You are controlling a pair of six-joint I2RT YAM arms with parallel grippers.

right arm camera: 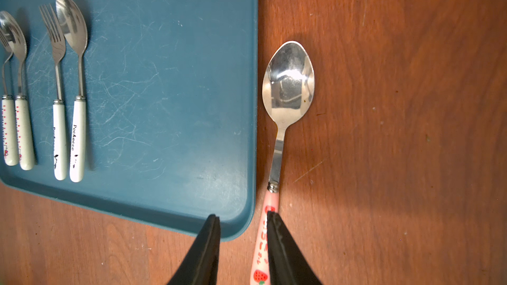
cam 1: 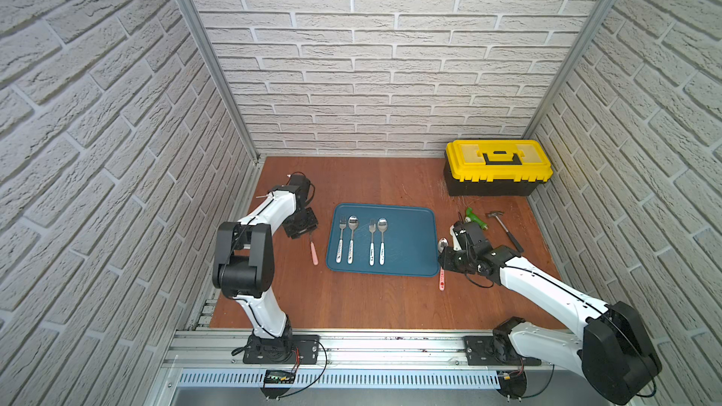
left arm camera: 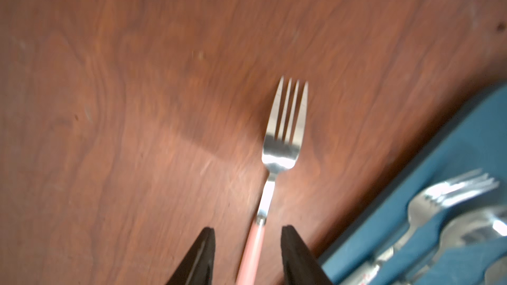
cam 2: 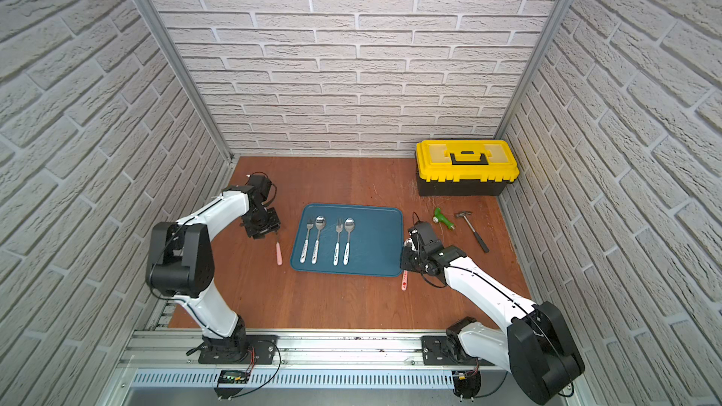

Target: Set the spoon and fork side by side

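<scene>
A pink-handled fork (left arm camera: 282, 153) lies on the wooden table left of the blue tray (right arm camera: 174, 126), apart from it. My left gripper is open above its handle; neither finger closes on it. On the table along the tray's right edge lies a pink-handled spoon (right arm camera: 287, 84), its handle close to the tray corner. My right gripper hovers over that end with fingers apart, one fingertip (right arm camera: 273, 224) overlapping the spoon handle in the right wrist view. Nothing shows held between the fingers. The right gripper partly covers the spoon in both top views.
Two white-handled fork-and-spoon pairs lie in the tray's left half, including a fork (cam 1: 371, 243) and spoon (cam 1: 382, 240). The tray's right half is bare. A yellow-lidded toolbox (cam 1: 498, 165), hammer (cam 1: 507, 233) and green tool (cam 1: 475, 217) stand behind the right arm.
</scene>
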